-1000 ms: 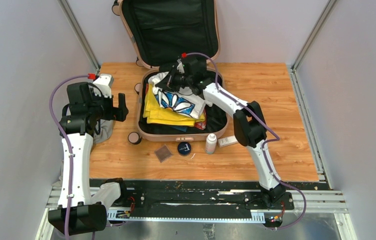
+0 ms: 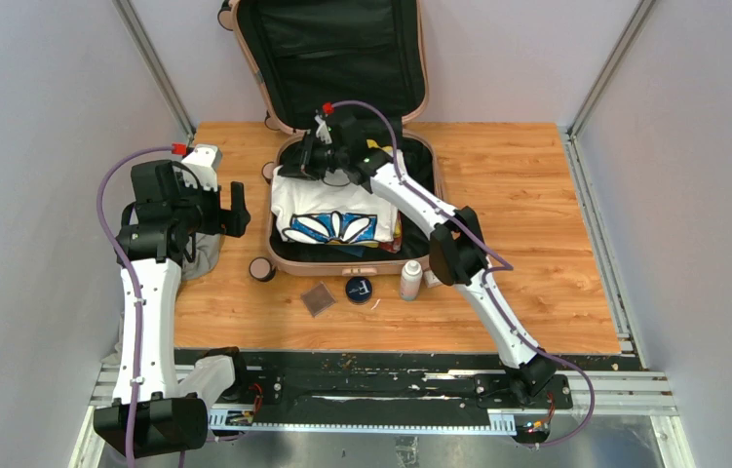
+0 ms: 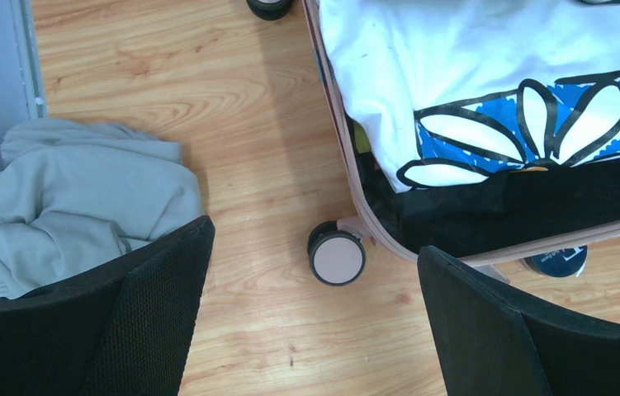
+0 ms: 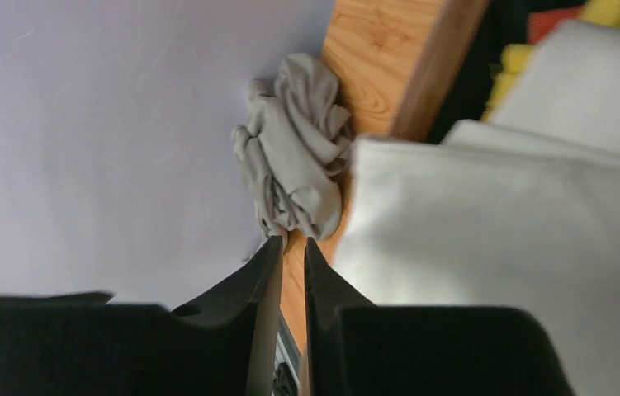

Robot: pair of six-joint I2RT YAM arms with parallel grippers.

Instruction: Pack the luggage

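Note:
The pink suitcase (image 2: 366, 268) lies open, lid up at the back. Inside, a white shirt with a blue flower print (image 2: 332, 214) covers most of the yellow and red clothes. My right gripper (image 2: 308, 156) is over the shirt's upper left; in the right wrist view its fingertips (image 4: 318, 276) are close together, nothing clearly held. My left gripper (image 2: 235, 205) stands open left of the suitcase, above a grey garment (image 3: 83, 198).
In front of the suitcase lie a square compact (image 2: 318, 298), a dark round tin (image 2: 359, 290), a white bottle (image 2: 410, 280) and a small box (image 2: 432, 278). The right side is clear.
My right arm has moved left, and the white shirt now spreads flatter and further left, covering yellow cloth that showed before. The left arm has not moved.

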